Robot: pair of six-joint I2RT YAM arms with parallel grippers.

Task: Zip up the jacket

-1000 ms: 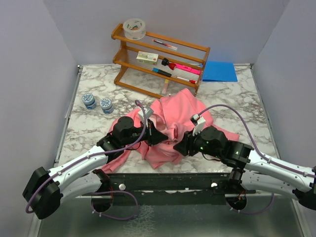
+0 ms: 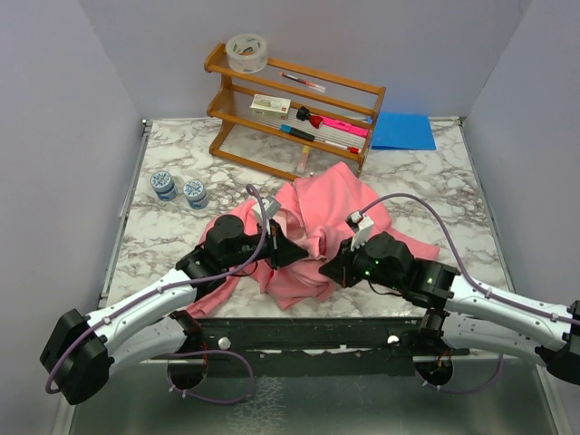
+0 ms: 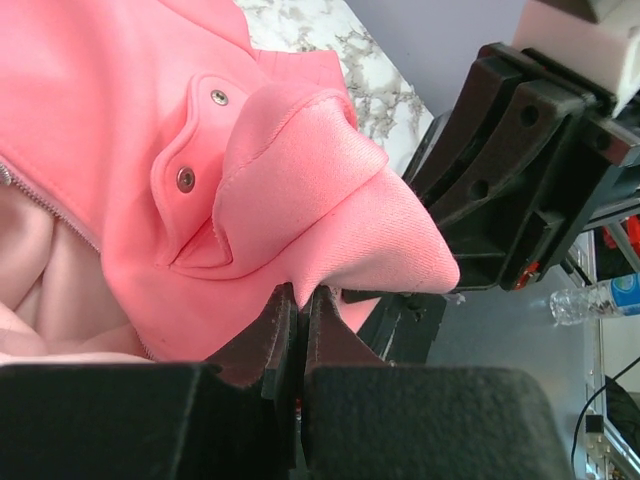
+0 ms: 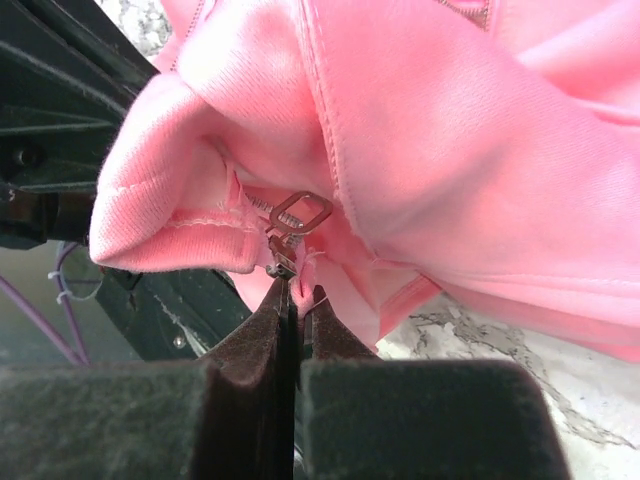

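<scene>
The pink jacket [image 2: 331,195] lies bunched on the marble table beneath both grippers. My left gripper is shut on a raised fold of the jacket [image 3: 330,220]; a snapped pocket flap and a zipper edge show beside it. My right gripper is shut at the metal zipper slider [image 4: 282,255] with its rectangular pull ring [image 4: 300,212]; pink fabric shows at its fingertips, and whether it holds this is unclear. The two grippers are close together near the table's front edge.
A wooden rack [image 2: 227,102] with small items stands at the back, beside a blue sheet [image 2: 403,131]. Two jars [image 2: 163,185] sit back left. Bare table [image 2: 159,236] shows on the left and right. Walls bound both sides.
My right gripper and arm have shifted very slightly over the last second, staying by the jacket fold. The left arm appears still.
</scene>
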